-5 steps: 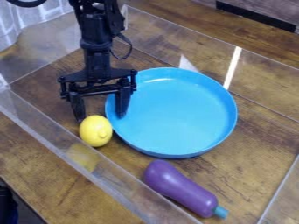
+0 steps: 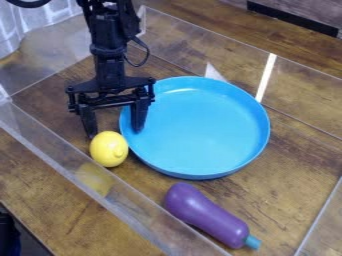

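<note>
My black gripper (image 2: 112, 118) hangs low at the left of the camera view, its fingers spread apart at the left rim of a large blue round tray (image 2: 201, 128). Just below it on the wooden surface lies a yellow lemon-like object (image 2: 110, 149). The gripper appears open; whether anything small sits between the fingertips is hard to see.
A purple eggplant-like toy (image 2: 207, 216) lies at the bottom right. A clear plastic barrier (image 2: 54, 150) runs diagonally along the lower left. Bare wood (image 2: 267, 70) lies to the back and right of the tray.
</note>
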